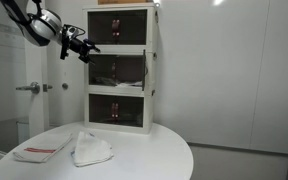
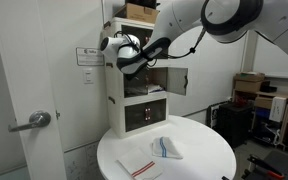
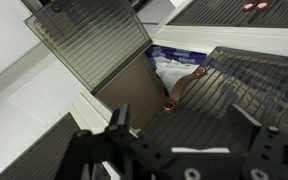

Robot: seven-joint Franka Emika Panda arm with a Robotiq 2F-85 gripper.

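A tall white cabinet [image 1: 118, 92] with three dark-fronted compartments stands at the back of a round white table [image 1: 164, 150]. Its middle compartment is partly open, with folded cloth [image 3: 174, 65] visible inside. A reddish-brown handle [image 3: 187, 86] shows near that cloth on a ribbed dark panel. My gripper [image 1: 89, 52] hovers by the cabinet's upper left side, level with the top of the middle compartment. In the wrist view, its dark fingers [image 3: 120, 119] stand well apart with nothing held between them. A red-striped towel [image 1: 44, 147] and a white towel [image 1: 92, 150] lie on the table.
The table's right side is empty. A door with a metal handle [image 2: 31, 122] stands at the left. Shelving with boxes [image 2: 246, 92] is at the far right. My arm [image 2: 209, 20] spans above the table in exterior view 2.
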